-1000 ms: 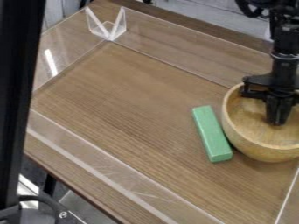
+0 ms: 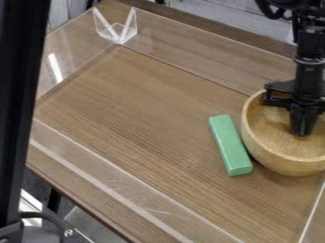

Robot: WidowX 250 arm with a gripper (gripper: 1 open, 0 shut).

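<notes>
My black gripper [image 2: 299, 112] reaches down from the top right into a wooden bowl [image 2: 282, 160] at the right edge, its lower end inside the bowl. Whether its fingers are open or shut, and whether anything is between them, I cannot tell. A green rectangular block [image 2: 229, 144] lies on the table just left of the bowl, outside it.
The wooden table [image 2: 140, 114] is mostly clear to the left and middle. Clear plastic panels edge it, with a clear bracket [image 2: 116, 28] at the back left. Something black, close to the camera, blocks the view along the left.
</notes>
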